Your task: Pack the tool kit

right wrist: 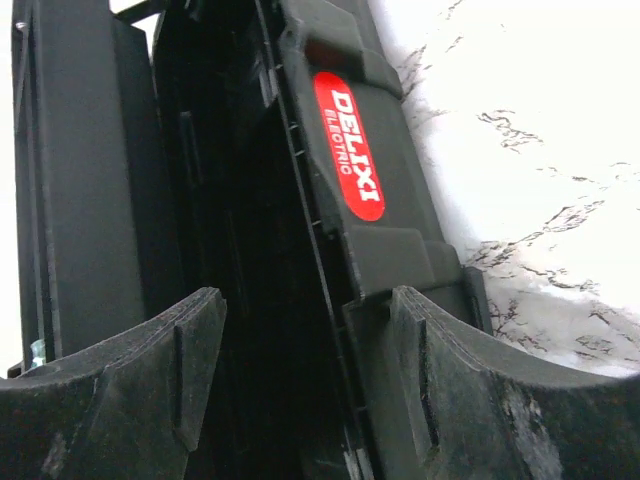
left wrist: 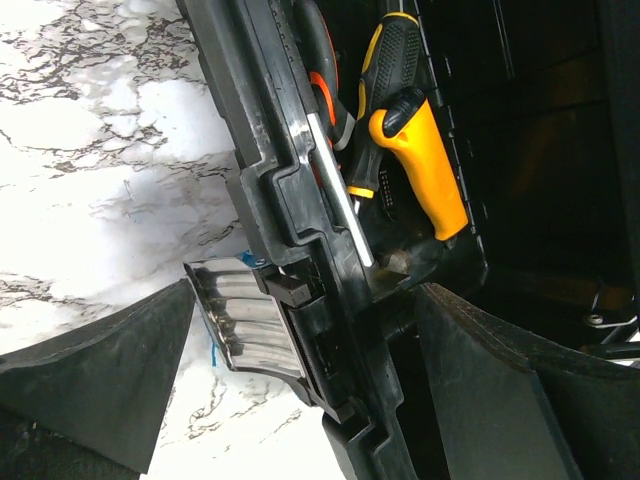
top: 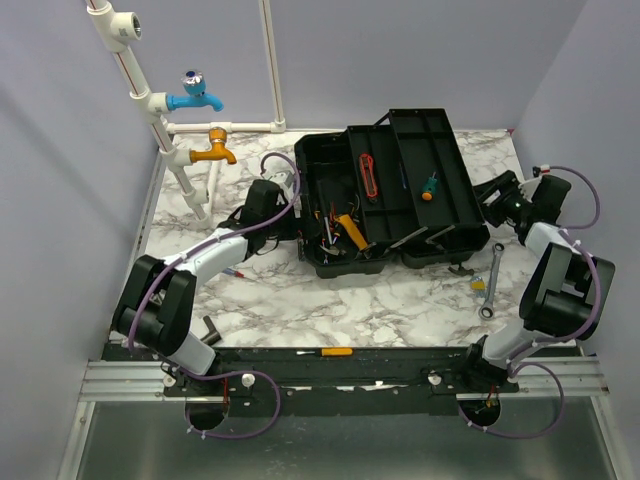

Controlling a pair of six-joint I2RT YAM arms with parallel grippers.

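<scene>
The black toolbox stands unfolded, its trays spread to the right. Inside its left part lie several tools, among them a yellow-handled tool and a screwdriver. A red tool and a green-orange screwdriver rest in the trays. At the left wall my left gripper is open, its fingers on either side of the wall and its metal latch. On the far right my right gripper is part open, with the edge of the right side, bearing a red label, between its fingers.
A wrench and a small yellow item lie to the right of the box. An orange-handled screwdriver lies at the front edge. Pipes with a blue tap and an orange tap stand back left. The front marble is mostly clear.
</scene>
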